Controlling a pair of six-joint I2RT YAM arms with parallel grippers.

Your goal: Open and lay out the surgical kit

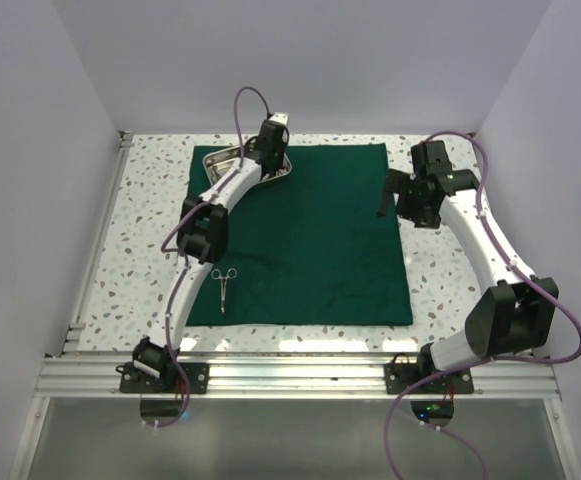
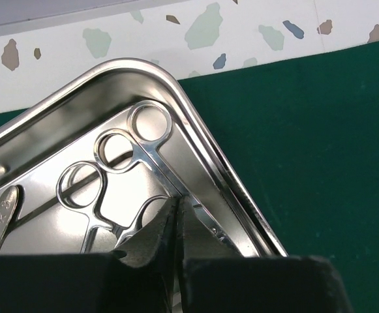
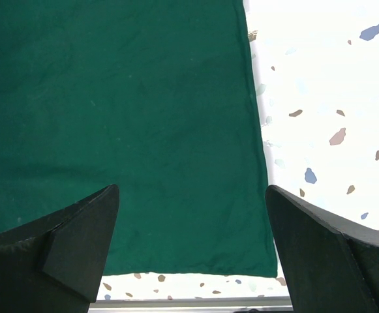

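Over the right part of the metal tray (image 2: 199, 130), my left gripper points down with its fingers close together. Its tips are at the shank of a ringed instrument (image 2: 151, 149) lying along the tray's right wall; whether the shank is between them is hidden. Left of it, a second ringed instrument (image 2: 81, 210) and a flat-ended metal tool (image 2: 1, 215) lie in the tray. One pair of scissors-like forceps (image 1: 223, 290) rests on the green cloth (image 1: 310, 250) at front left. My right gripper stands open and empty above the cloth's right edge.
The tray stands at the back left of the cloth, near the rear wall. Bare cloth fills the middle and right. Speckled tabletop (image 1: 125, 260) shows around it, with a metal rail (image 1: 300, 370) along the front.
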